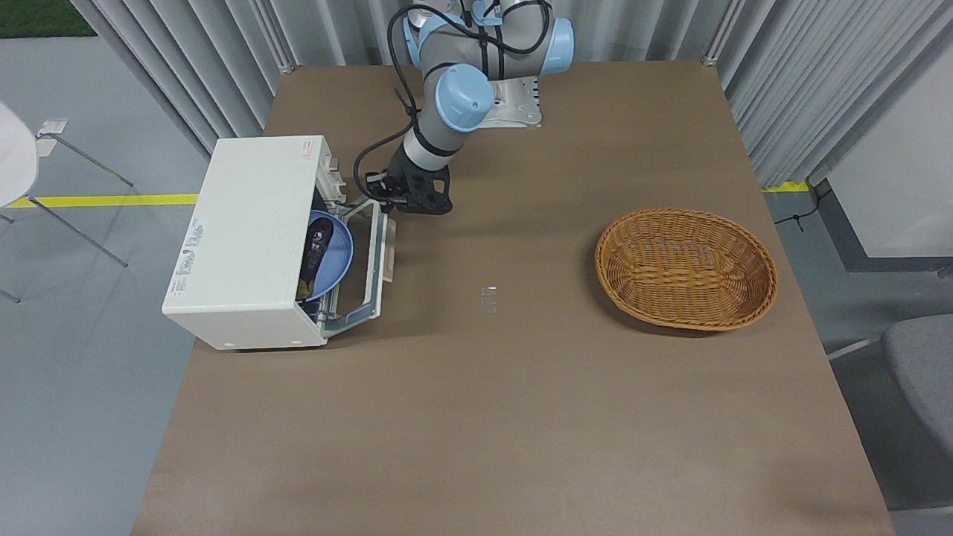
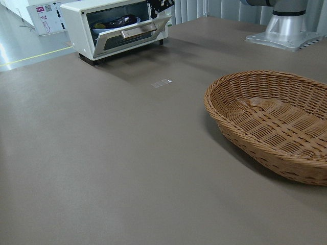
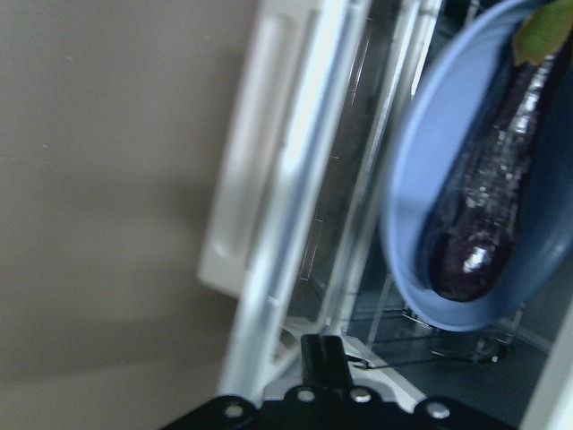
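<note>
A white toaster oven (image 1: pixel 234 234) stands on the table with its glass door (image 1: pixel 382 272) partly lowered, tilted outward. Inside, a blue plate (image 3: pixel 428 233) carries a dark purple eggplant (image 3: pixel 483 202) with a green stem end, also visible in the left view. My black gripper is at the door's upper side, near one end. In the wrist view its dark fingertips sit close together beside the door frame, slightly blurred; whether it grasps anything is unclear.
An oval wicker basket (image 1: pixel 685 268) sits to the right on the brown table (image 1: pixel 536 411). The table's centre and near part are clear.
</note>
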